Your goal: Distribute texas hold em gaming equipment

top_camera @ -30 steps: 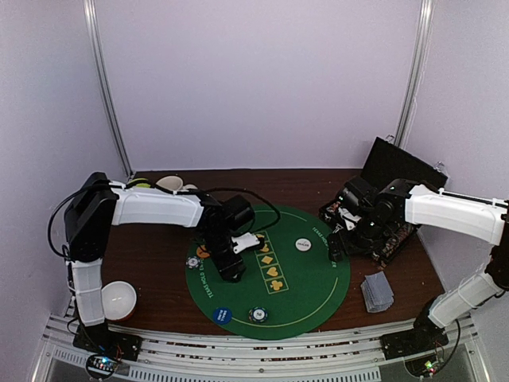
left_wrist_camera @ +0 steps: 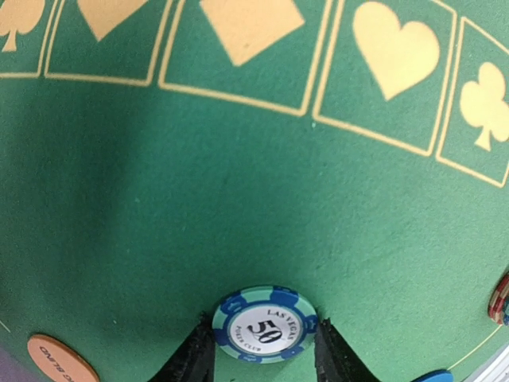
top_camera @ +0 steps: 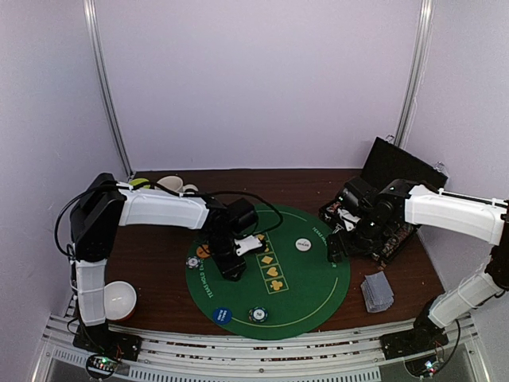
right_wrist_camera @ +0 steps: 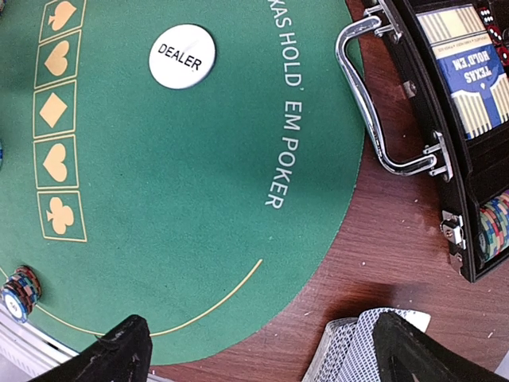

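Note:
A blue-and-teal 50 chip (left_wrist_camera: 264, 324) lies on the green felt mat (top_camera: 310, 294), with the fingertips of my left gripper at either side of it; whether they grip it is unclear. An orange blind button (left_wrist_camera: 60, 358), a blue button (top_camera: 222, 315), a chip stack (right_wrist_camera: 20, 294) and the white dealer button (right_wrist_camera: 182, 56) are on the mat. My right gripper is open above the mat's right side, beside the open black case (right_wrist_camera: 441, 159) holding a card box and chips.
A deck of cards (top_camera: 377, 293) lies on the wood right of the mat. A white bowl (top_camera: 119, 301) sits at the front left, and cups (top_camera: 170, 182) stand at the back left. The back middle of the wooden table is clear.
My left arm has shifted slightly right and lower over the last second. The right arm and the objects in the top view look unchanged.

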